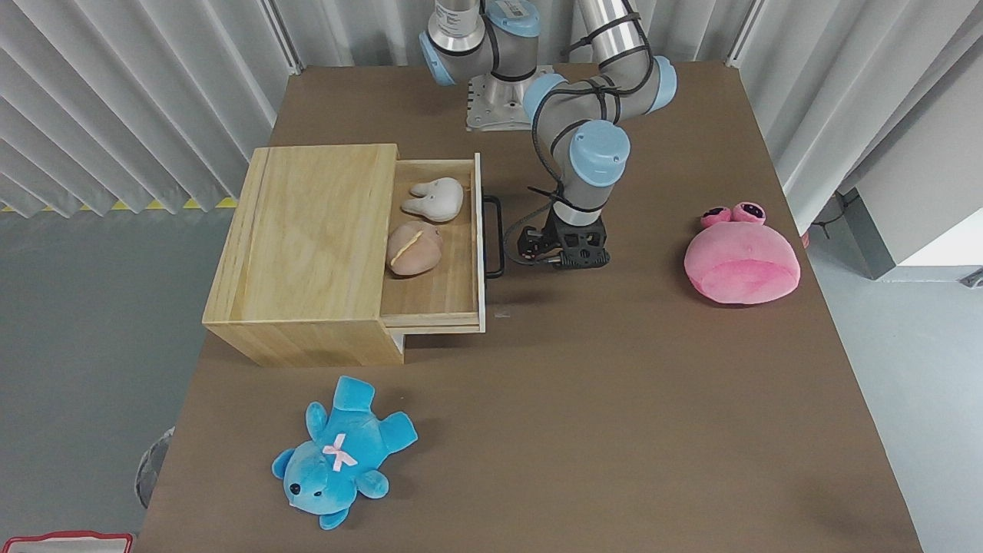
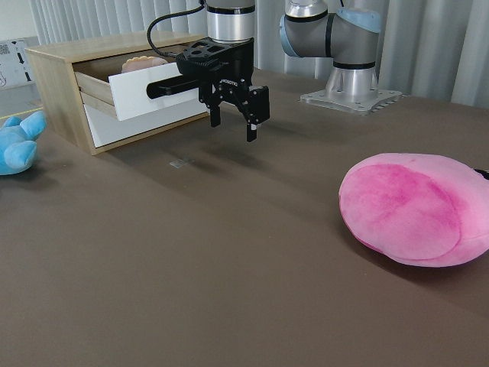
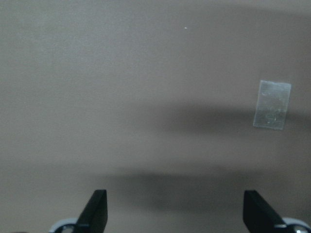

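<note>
My gripper [image 2: 233, 122] hangs open above the table just to the right of the drawer handle [image 1: 495, 272], fingertips down; the wrist view shows only bare table and a small clear patch [image 3: 272, 105] between the fingers. The wooden cabinet [image 1: 295, 240] has its drawer [image 1: 442, 299] pulled out, holding a white plush piece [image 1: 440, 199] and a beige plush piece [image 1: 415, 252]. A pink plush toy [image 1: 742, 263] lies to the right; a blue bear [image 1: 332, 461] lies in front of the cabinet.
The table [image 1: 645, 433] is clear at the front right and between my gripper and the pink toy. The robot's base [image 1: 498, 110] stands at the back; curtains hang behind it.
</note>
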